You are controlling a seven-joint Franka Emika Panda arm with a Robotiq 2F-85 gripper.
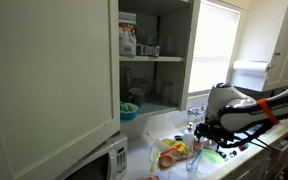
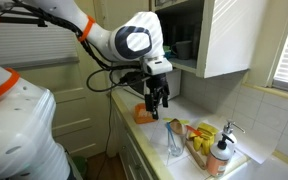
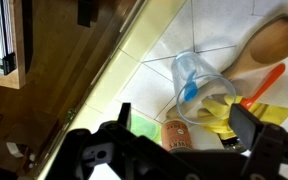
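Observation:
My gripper is open above the counter, its two black fingers wide apart with nothing between them. Below and a little ahead of it in the wrist view is a clear cup (image 3: 184, 65) with something blue inside. The same cup (image 2: 174, 133) shows in exterior view 2, under the gripper. Beside the cup lie a yellow item (image 3: 216, 106), a wooden spoon (image 3: 272, 42) and a red-handled tool (image 3: 265, 84). A brown soap bottle (image 2: 219, 156) with a pump stands nearby. In exterior view 1 the gripper (image 1: 205, 136) hangs over the counter, near a green round item (image 1: 213, 157).
The counter's front edge (image 3: 134, 45) runs beside the cup, with dark wood floor beyond. A microwave (image 1: 102, 160) stands at the left in exterior view 1, under a large cabinet door (image 1: 49, 85). An open shelf (image 1: 149, 59) rises behind the counter.

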